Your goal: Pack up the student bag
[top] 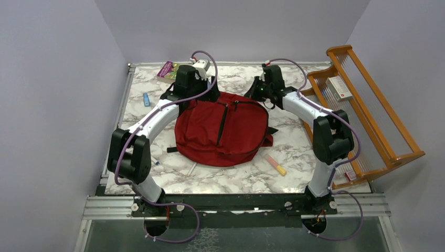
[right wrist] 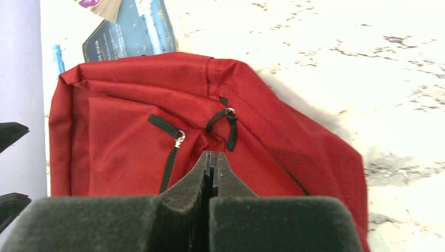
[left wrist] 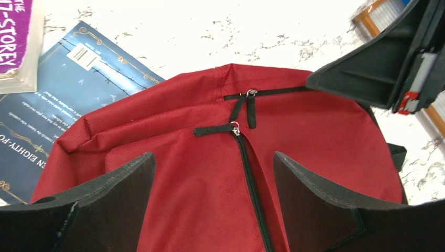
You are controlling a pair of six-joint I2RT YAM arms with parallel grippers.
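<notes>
A red bag (top: pixel 202 136) lies flat in the middle of the table. Near its top seam are two black zipper pulls: the main zipper pull (right wrist: pixel 231 134) and the front pocket's pull (left wrist: pixel 212 129). Both lie loose on the fabric. My right gripper is shut with nothing between its fingers, and the main pull lies beyond its tips. In the left wrist view my left gripper is open above the bag, with red cloth and the pocket zipper seen below the gap. A blue book (left wrist: pixel 78 97) and a purple book (top: pixel 167 71) lie behind the bag.
A wooden rack (top: pixel 367 121) holding a white box (top: pixel 339 88) stands at the right. A yellow-orange stick (top: pixel 276 165) lies front right, a blue item (top: pixel 146 100) at left. Marble table is bare at the back right.
</notes>
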